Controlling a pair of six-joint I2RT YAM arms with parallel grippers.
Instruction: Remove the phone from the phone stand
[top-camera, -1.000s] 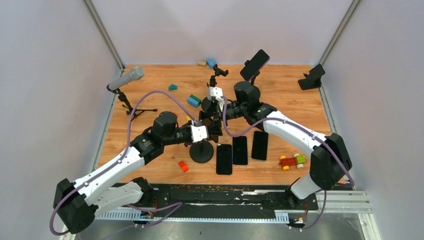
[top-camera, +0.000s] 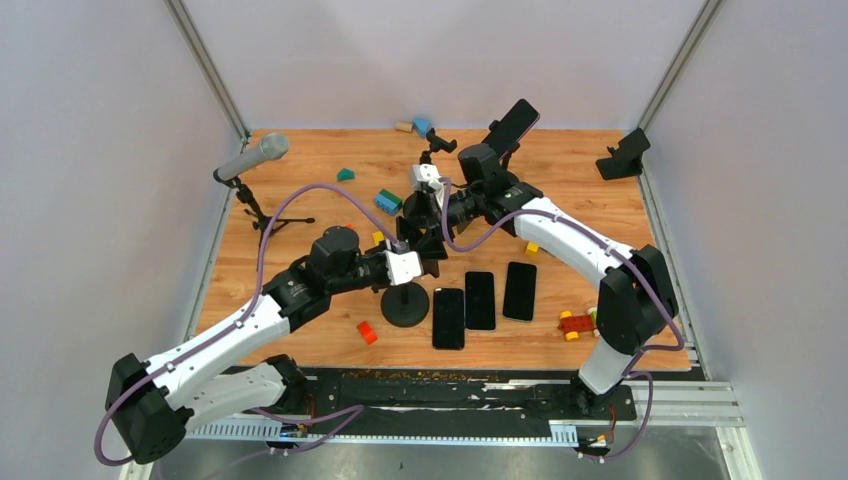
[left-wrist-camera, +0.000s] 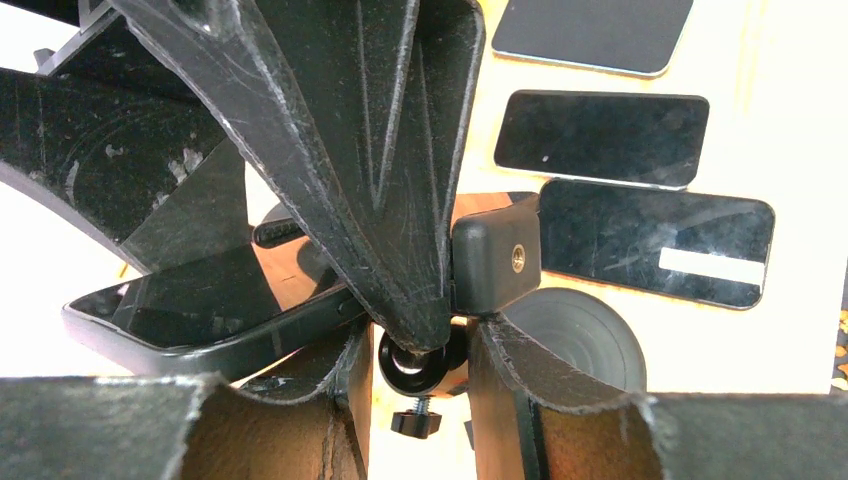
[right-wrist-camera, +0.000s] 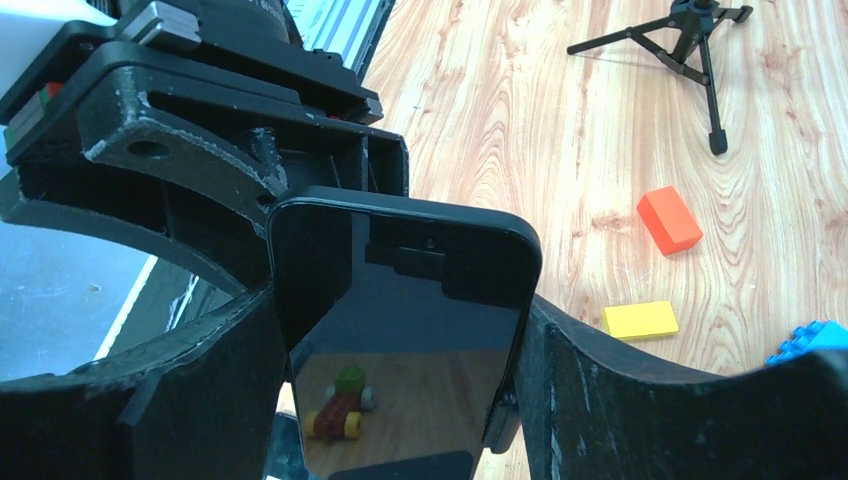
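Note:
Near the table's middle, both grippers meet above a round stand base (top-camera: 404, 308). In the left wrist view my left gripper is shut on the phone stand (left-wrist-camera: 495, 260), around its post below the holder. A phone (left-wrist-camera: 185, 300) lies tilted in the holder; black gripper parts partly hide it. In the right wrist view the phone (right-wrist-camera: 400, 400) fills the space between the fingers of my right gripper, its end toward the camera; whether they press on it is hard to tell.
Several phones (top-camera: 519, 291) lie right of the base. Another phone (top-camera: 510, 127) on a stand is at the back right, a microphone (top-camera: 255, 157) on a tripod at the left. Loose blocks and a toy car (top-camera: 578, 323) lie around.
The left arm has moved only very slightly.

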